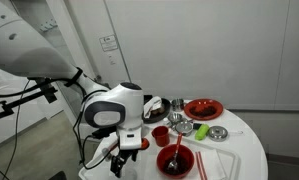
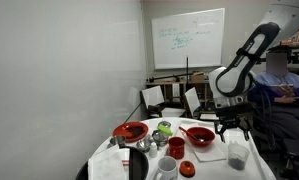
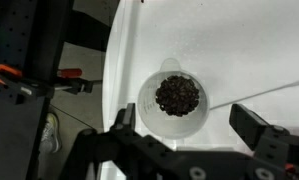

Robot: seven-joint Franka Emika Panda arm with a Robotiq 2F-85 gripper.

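Observation:
My gripper is open, its two dark fingers standing wide apart with nothing gripped. In the wrist view a pale, see-through cup point(image 3: 150, 119) lies between and beyond the fingers, with a heap of dark bean-like pieces point(image 3: 177, 96) inside it. From the second exterior view, the gripper point(image 2: 232, 127) hangs above this clear cup point(image 2: 237, 157) near the table's right side. In the first exterior view the gripper point(image 1: 122, 155) is at the near left of the table, and the cup is hard to make out there.
A red bowl point(image 1: 163, 158) with a red-handled utensil stands beside the gripper. Close by are a red mug point(image 1: 161, 136), a tomato-like red object point(image 2: 187, 169) and a white mug point(image 2: 167, 167). A black pan point(image 2: 139, 165) and a red plate point(image 1: 204, 109) are farther off. The table edge runs close to the cup.

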